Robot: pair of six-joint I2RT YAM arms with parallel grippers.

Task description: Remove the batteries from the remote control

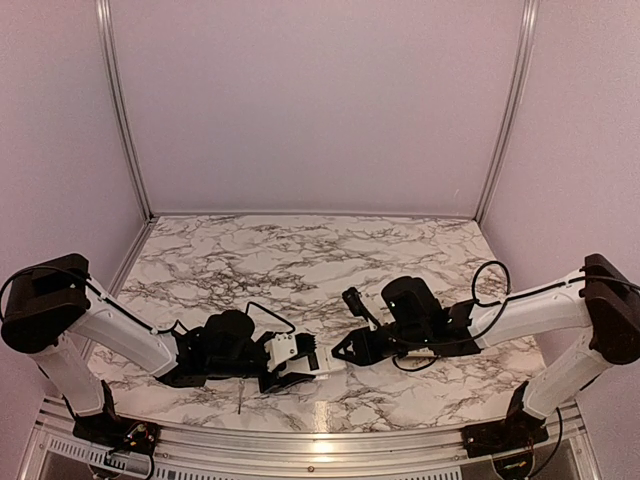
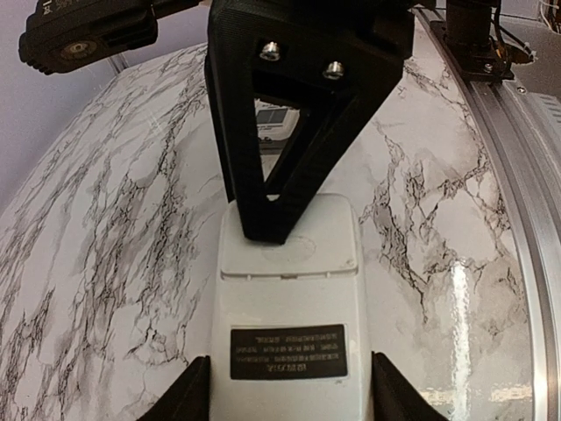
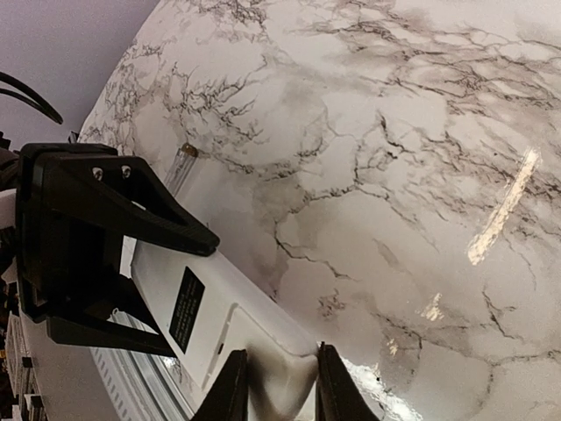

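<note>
A white remote control (image 2: pixel 289 303) is clamped by its sides in my left gripper, back face up, with a black label and a closed battery cover (image 2: pixel 320 237). No battery shows. My right gripper is partly open at the cover end. In the left wrist view one of its fingertips (image 2: pixel 267 230) rests on or just above the cover; contact cannot be told. The right wrist view has the remote's rounded end (image 3: pixel 285 386) beneath and between the right fingers. From the top, little of the remote (image 1: pixel 328 366) shows between the grippers.
In the left wrist view, a pale object with a grey panel (image 2: pixel 276 123) shows through the opening in the right gripper's finger. On the marble table lies a thin stick-like item (image 3: pixel 181 167) beside the left gripper. The back of the table (image 1: pixel 310 260) is bare; a metal rail (image 1: pixel 310 445) borders the front.
</note>
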